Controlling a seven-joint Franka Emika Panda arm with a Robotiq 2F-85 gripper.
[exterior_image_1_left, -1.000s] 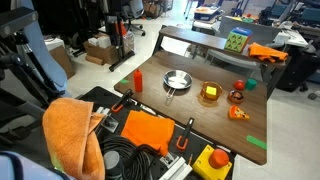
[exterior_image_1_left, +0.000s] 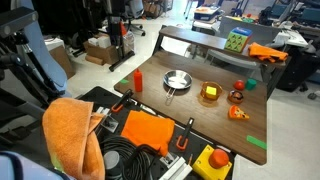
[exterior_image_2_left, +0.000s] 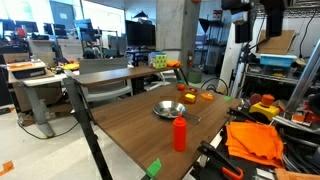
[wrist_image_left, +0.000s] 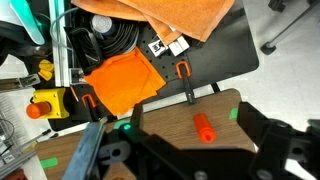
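Note:
My gripper is open, with its two dark fingers spread wide and nothing between them. In exterior view 1 the gripper (exterior_image_1_left: 121, 30) hangs high at the upper left, clear of the table. Below it in the wrist view, a red bottle (wrist_image_left: 204, 128) shows between the spread fingers, well apart from them. That red bottle (exterior_image_2_left: 179, 133) stands upright near the corner of the wooden table (exterior_image_2_left: 130, 125). A silver pan (exterior_image_1_left: 177, 79) with a handle rests beside it. Farther along are a brown pot with something yellow (exterior_image_1_left: 210, 91), a red round item (exterior_image_1_left: 239, 85) and an orange-red item (exterior_image_1_left: 238, 113).
A raised wooden shelf (exterior_image_1_left: 205, 38) along the back bears a green-yellow box (exterior_image_1_left: 237, 39) and an orange cloth (exterior_image_1_left: 266, 52). Clamps, a flat orange cloth (exterior_image_1_left: 147, 131), black cables (exterior_image_1_left: 143, 160) and a yellow box with a red button (exterior_image_1_left: 217, 158) crowd the near side.

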